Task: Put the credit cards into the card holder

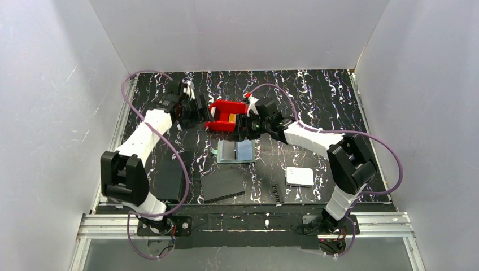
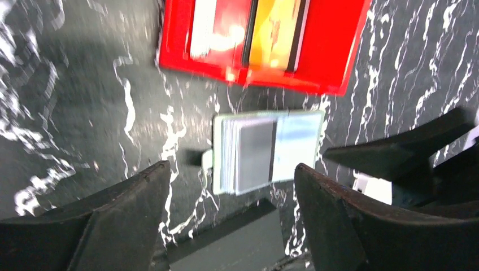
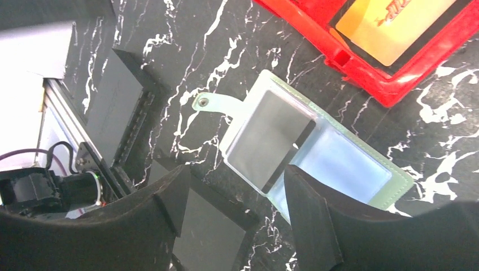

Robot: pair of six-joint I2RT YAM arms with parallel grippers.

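The card holder (image 3: 339, 164) lies open on the table, pale green, its snap strap (image 3: 217, 103) sticking out to one side. A grey panel with a dark stripe (image 3: 271, 138) fills one half; a clear bluish sleeve covers the other. In the red tray (image 2: 197, 66) behind it sit an orange card (image 2: 275, 34) and a whitish item (image 2: 202, 28). My left gripper (image 1: 204, 108) is open and empty, beside the tray's left side. Nothing shows between the parted fingers of my right gripper (image 1: 239, 127), which hangs above and between tray and holder.
Dark flat panels (image 1: 223, 183) (image 1: 169, 179) lie in front of the holder and at the left. A white box (image 1: 299, 176) stands front right, with a small black strip (image 1: 277, 193) nearby. The table's back right is clear.
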